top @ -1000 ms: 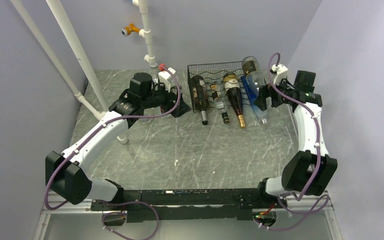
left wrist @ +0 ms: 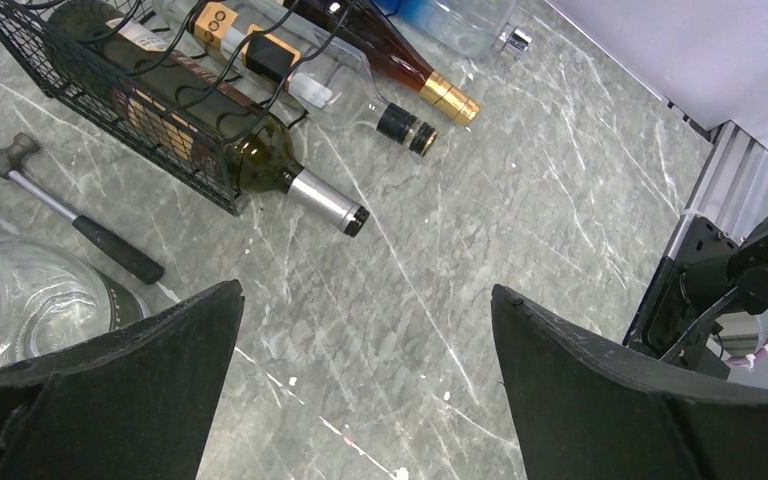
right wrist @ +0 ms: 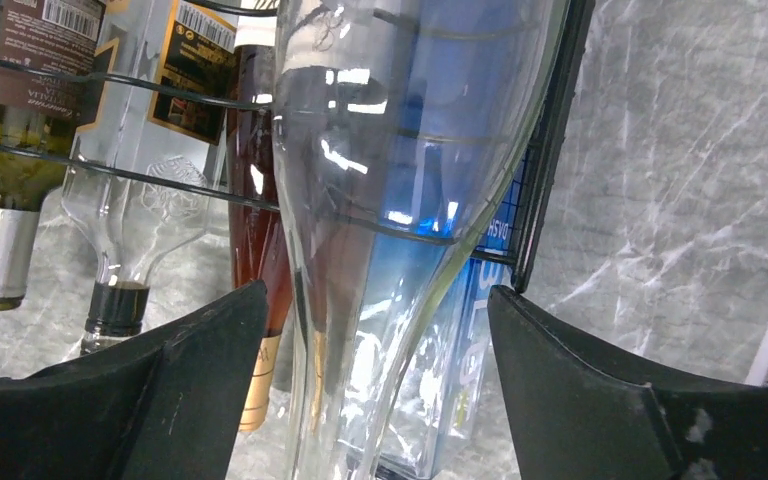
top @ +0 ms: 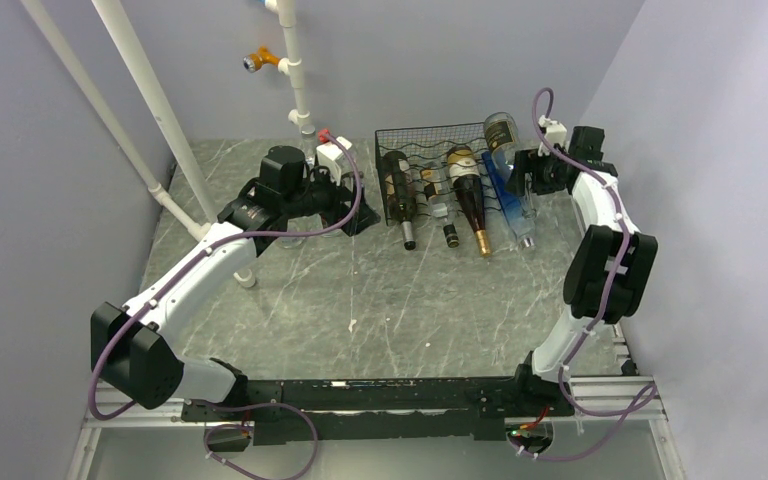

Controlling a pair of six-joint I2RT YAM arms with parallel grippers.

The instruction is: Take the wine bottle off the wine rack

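Note:
The black wire wine rack (top: 428,136) stands at the back wall with several bottles lying neck-forward in it. At its right end is a large clear bottle (top: 501,132) with a dark label. My right gripper is around that clear bottle (right wrist: 335,150) where it narrows; its fingers (right wrist: 205,350) are part open, with a visible gap on each side of the glass. Left of the rack, my left gripper stands open above bare table. The dark green bottle (left wrist: 260,150) lies ahead of it in the rack.
Beside the clear bottle lies a blue bottle (top: 503,195); a brown bottle (top: 468,190) with a gold neck is left of it. A hammer (left wrist: 70,210) and clear glass vessel (left wrist: 30,300) are near the left gripper. The front table is clear.
The right arm has moved left and slightly toward the back, bringing its gripper further over the clear bottle. The left arm and the bottles have stayed in place.

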